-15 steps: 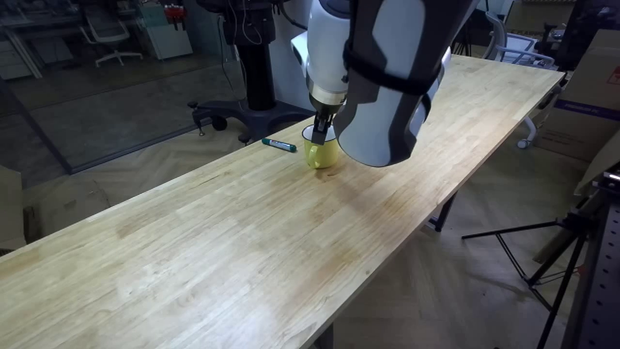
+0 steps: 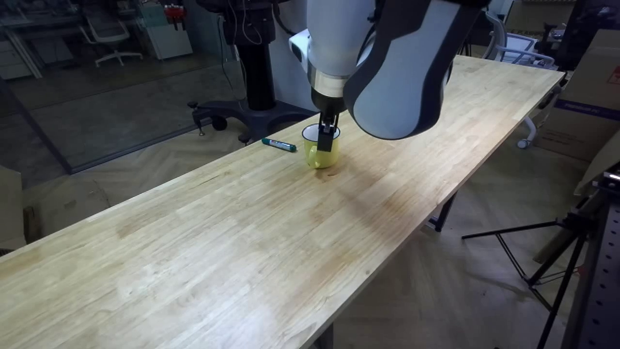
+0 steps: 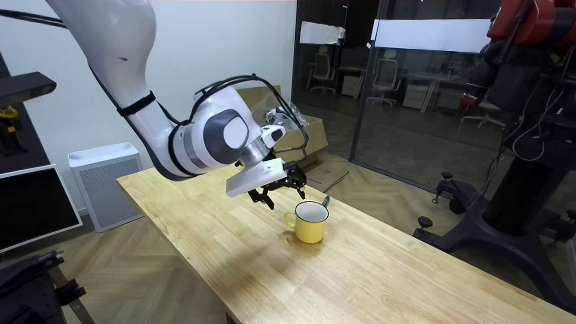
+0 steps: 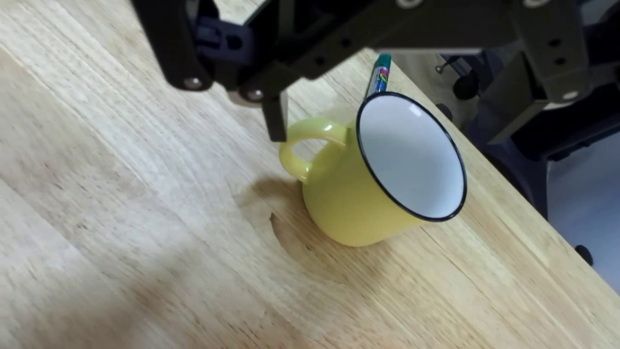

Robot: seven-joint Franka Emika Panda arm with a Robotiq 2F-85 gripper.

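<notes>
A yellow mug (image 3: 310, 231) with a white inside and dark rim stands upright on the wooden table. Its handle (image 4: 314, 133) lies on the left in the wrist view. My gripper (image 3: 286, 200) is open above the table, tilted, close to the mug on its handle side. Nothing sits between the fingers. In the wrist view one finger (image 4: 275, 116) appears by the handle and the other is beyond the rim; contact cannot be told. From exterior view 1, the gripper (image 2: 326, 140) overlaps the mug (image 2: 331, 158). A green-capped marker (image 2: 279, 145) lies beside the mug.
The mug and marker are near one long edge of the table (image 2: 232, 232), with a dark wheeled stand (image 2: 255, 113) beyond it. Bare tabletop spreads widely on both sides of the mug. A cardboard box (image 3: 316, 135) stands past the far end in exterior view 2.
In exterior view 1 my gripper has shifted slightly right and down in front of the mug, and the arm's large link has swung up and right. The mug and marker have stayed put.
</notes>
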